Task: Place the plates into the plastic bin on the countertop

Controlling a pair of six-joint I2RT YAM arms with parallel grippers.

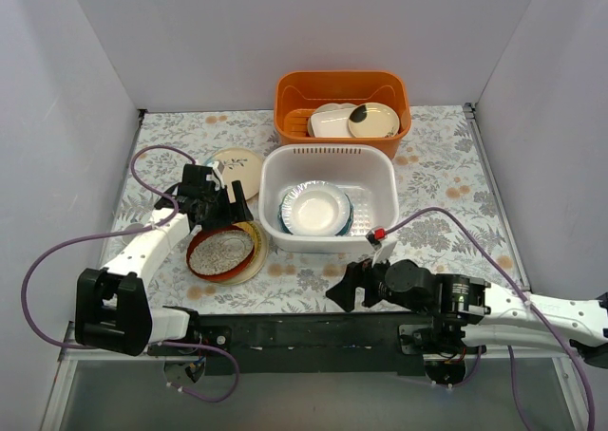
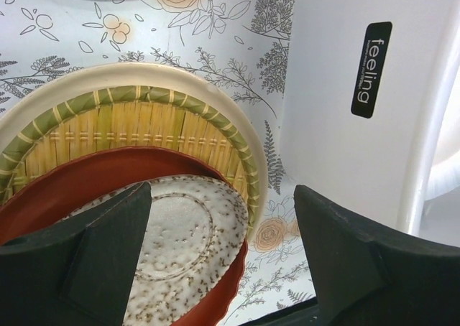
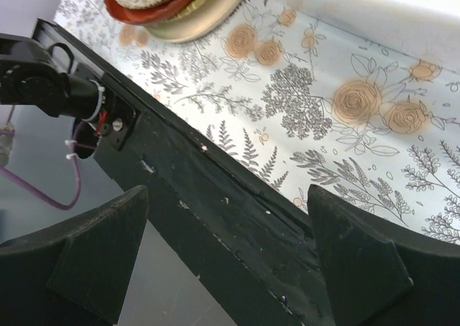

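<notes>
A stack at the left holds a speckled plate (image 1: 218,251) (image 2: 172,236) in a red dish (image 2: 65,182), on a woven-pattern yellow plate (image 2: 136,125) and cream plate. My left gripper (image 1: 235,203) hangs open over the stack, its fingers around the speckled plate's upper part in the wrist view; contact cannot be told. A cream plate (image 1: 244,165) lies behind it. The white plastic bin (image 1: 380,194) holds white plates (image 1: 314,206). My right gripper (image 1: 354,287) is open above the counter's front edge, with nothing between its fingers.
An orange bin (image 1: 294,86) at the back holds several plates (image 1: 373,120). The counter (image 1: 437,184) right of the white bin is clear. The dark front edge (image 3: 208,211) runs below both arms; purple cables loop over them.
</notes>
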